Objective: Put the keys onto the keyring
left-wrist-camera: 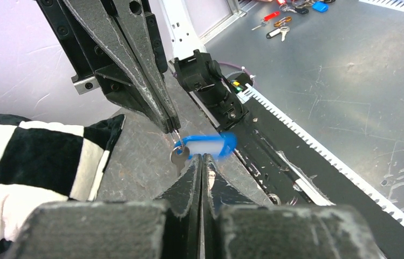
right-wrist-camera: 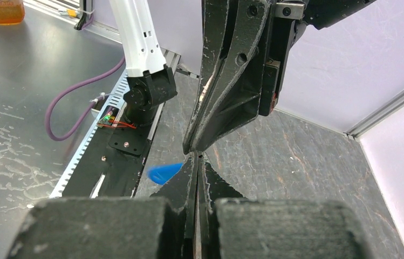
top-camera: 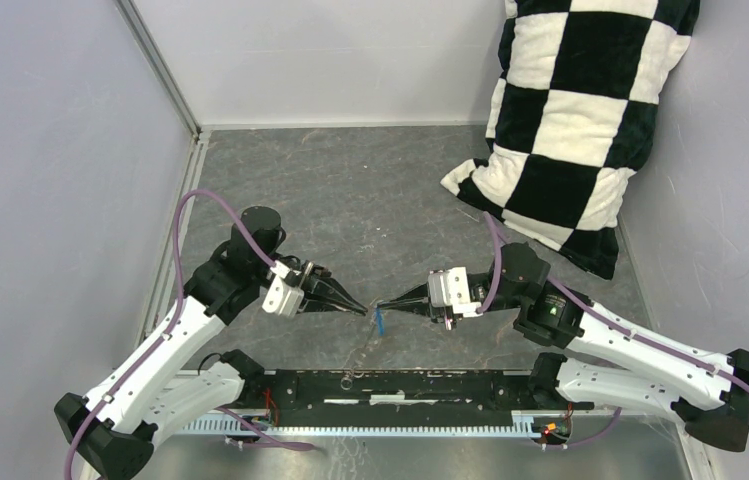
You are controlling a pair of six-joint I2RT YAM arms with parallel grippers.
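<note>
In the top view my left gripper [top-camera: 365,312] and right gripper [top-camera: 380,305] face each other, their tips close together. In the left wrist view the right gripper is shut on a thin wire ring [left-wrist-camera: 177,138]. From this keyring hang a metal key [left-wrist-camera: 179,155] and a blurred blue tag [left-wrist-camera: 226,144]. A thin metal plate with rings, seen edge-on, is held between the shut fingers of the left gripper, whose tips are just in front of the key. In the right wrist view the blue tag [right-wrist-camera: 164,172] appears as a smear beside the fingertips; the ring is hidden there.
Loose keys with coloured tags [left-wrist-camera: 285,21] lie on the table at the top of the left wrist view. A checkered cushion [top-camera: 580,120] leans at the back right. A black rail [top-camera: 400,395] runs along the front, and the grey floor [top-camera: 340,180] behind the grippers is clear.
</note>
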